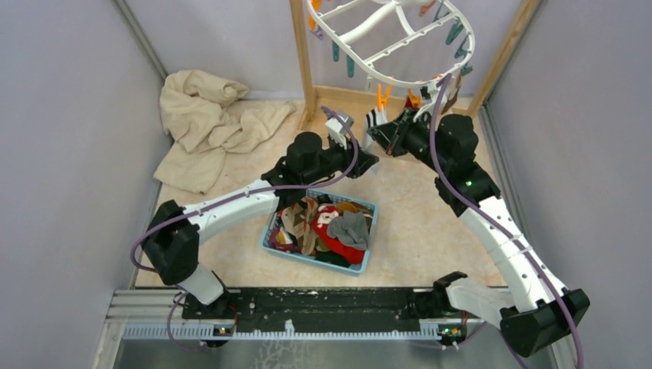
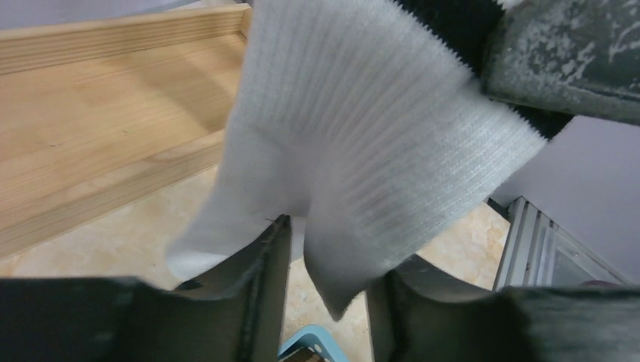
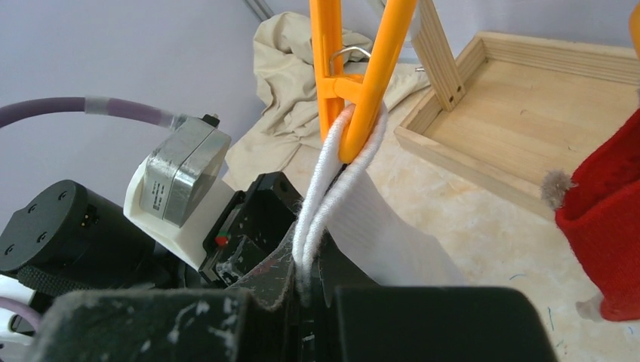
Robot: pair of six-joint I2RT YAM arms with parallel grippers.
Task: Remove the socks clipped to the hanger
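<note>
A white sock (image 1: 375, 118) with black stripes hangs from an orange clip (image 1: 383, 95) on the white round hanger (image 1: 332, 34). In the right wrist view, its cuff (image 3: 324, 197) is pinched by my right gripper, shut just below the clip, which still grips the cuff's upper edge. Lower down, my left gripper is part open, one finger on each side of the ribbed white sock (image 2: 362, 143); a fold of it dips between the fingers. Whether both left fingers touch the fabric is unclear.
A red sock (image 3: 610, 219) hangs to the right in the right wrist view. Below the left gripper stands a blue basket (image 1: 309, 261) filled with socks. Beige cloth (image 1: 219, 131) lies at the back left, and a wooden frame (image 3: 543, 98) rests behind. Bare floor lies right of the basket.
</note>
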